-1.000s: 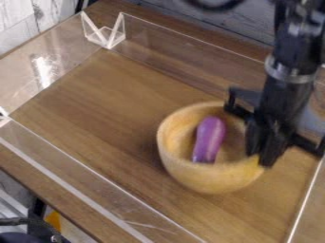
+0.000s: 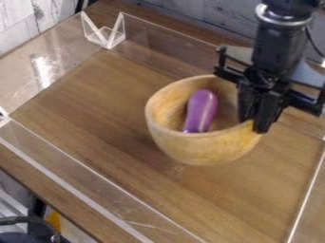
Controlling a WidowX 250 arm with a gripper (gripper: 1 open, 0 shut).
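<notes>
A yellow-beige bowl (image 2: 193, 140) hangs tilted toward the camera at the middle right, its rim held by my black gripper (image 2: 258, 116), which comes down from the upper right and is shut on it. Inside the bowl lies a purple oblong object (image 2: 203, 109), like an eggplant. The bowl's far right rim is partly hidden by the gripper.
The wooden tray floor (image 2: 76, 114) is clear at the left and front. A clear V-shaped bracket (image 2: 105, 30) sits at the back left corner. Clear walls border the tray, and some yellow item shows at the bottom left edge.
Since a second ago my gripper and the bowl with the purple object have risen and shifted slightly left. Over the last second they moved only slightly.
</notes>
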